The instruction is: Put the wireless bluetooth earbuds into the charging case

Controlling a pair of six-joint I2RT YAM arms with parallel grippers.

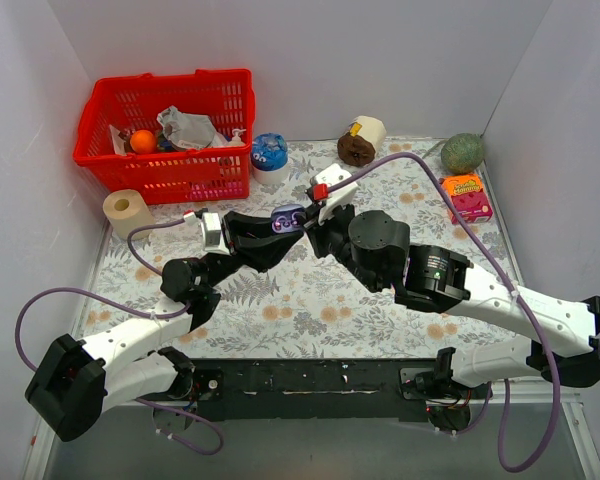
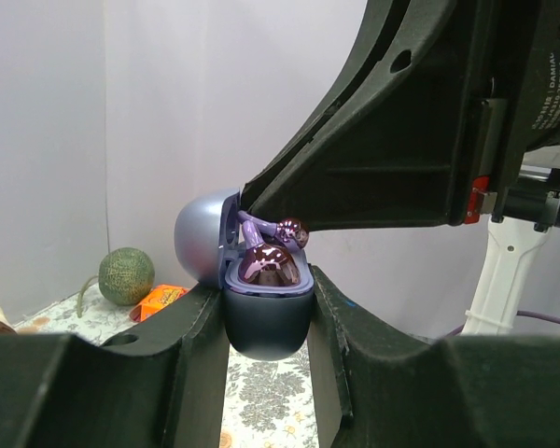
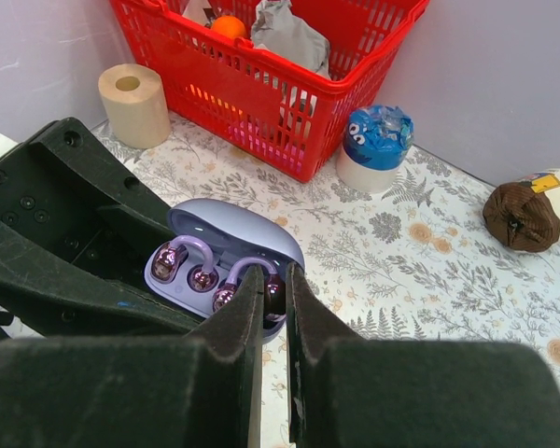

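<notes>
My left gripper is shut on the lavender charging case (image 3: pixel 182 292), held up off the table with its lid (image 3: pixel 235 224) raised. In the right wrist view, one earbud (image 3: pixel 194 245) with a purple band and shiny maroon ends sits in the case's left part. At the case's right part, my right gripper is shut on one end of a second earbud (image 3: pixel 251 264). The other end of that earbud rests in or over its slot; how deep, I cannot tell. The right fingers (image 2: pixel 261 194) reach the open case from one side, partly covering it.
A red basket (image 1: pixel 165 165) stands at the back left, with a paper roll (image 1: pixel 128 212) and a blue-lidded jar (image 1: pixel 269 158) near it. Farther right are a brown-and-white item (image 1: pixel 362 140), a melon (image 1: pixel 463 153) and a snack box (image 1: pixel 467 199). The table's middle is clear.
</notes>
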